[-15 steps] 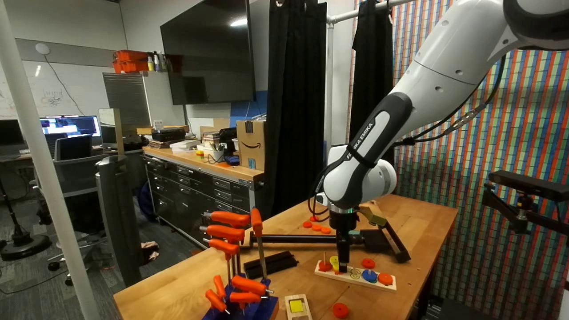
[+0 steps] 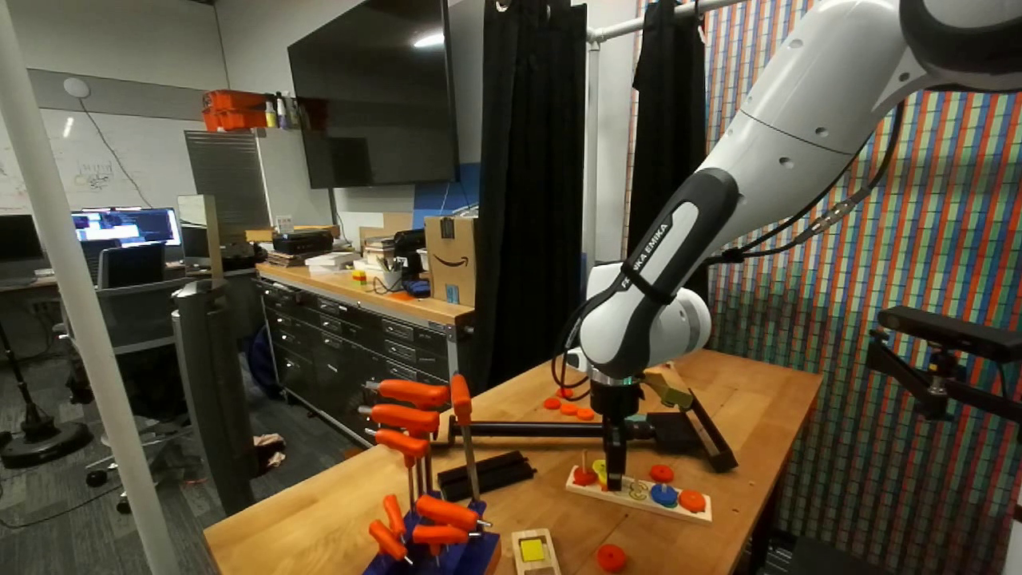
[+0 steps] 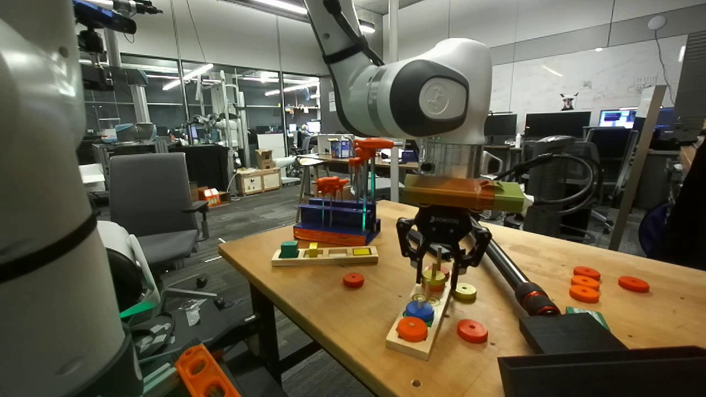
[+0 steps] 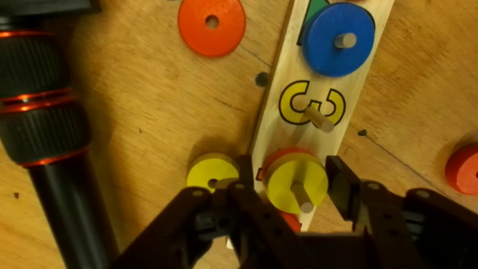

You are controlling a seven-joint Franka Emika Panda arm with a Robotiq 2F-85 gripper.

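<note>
A wooden peg board [image 4: 273,114] carries a yellow disc [image 4: 295,181] on one peg, above an orange-red disc [image 4: 286,152]. My gripper is low over the board, with its fingers [image 4: 339,181] on either side of the yellow disc. A gap shows between the disc and the left finger, so the fingers look open; contact on the right side is hard to judge. The peg at the yellow "3" [image 4: 320,118] is bare. Farther along sit a blue disc [image 4: 336,40] and, in exterior view 2, an orange disc [image 3: 412,328].
Loose on the table lie a second yellow disc [image 4: 210,172] left of the board, an orange disc [image 4: 211,27] and a red disc [image 4: 466,170]. A black tube [image 4: 67,201] runs along the left. The hex-key stand [image 3: 337,221] stands apart from the board.
The arm stays almost in place; the gripper has shifted only very slightly. The discs and board look the same.
</note>
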